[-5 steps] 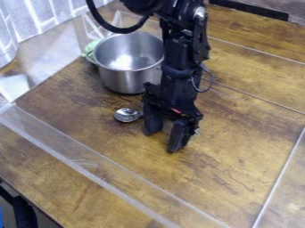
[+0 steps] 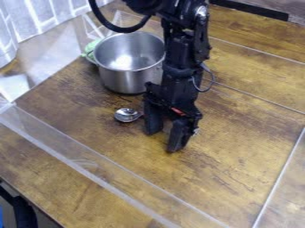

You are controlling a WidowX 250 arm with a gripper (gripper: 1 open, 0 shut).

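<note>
My black gripper point(image 2: 169, 126) is low over the wooden table in the centre, its dark fingers down near the surface. A metal spoon point(image 2: 127, 115) lies just to its left, its bowl showing and the rest largely hidden by the gripper; a bit of red shows among the fingers. The fingers are open, not shut on anything. A steel pot point(image 2: 127, 55) stands behind, to the upper left of the gripper.
The wooden table point(image 2: 84, 160) is clear in front and to the right. Transparent strips run along the left and right. A green item point(image 2: 92, 50) sits behind the pot's left side.
The gripper has shifted very slightly around the same spot; the spoon and pot look unmoved.
</note>
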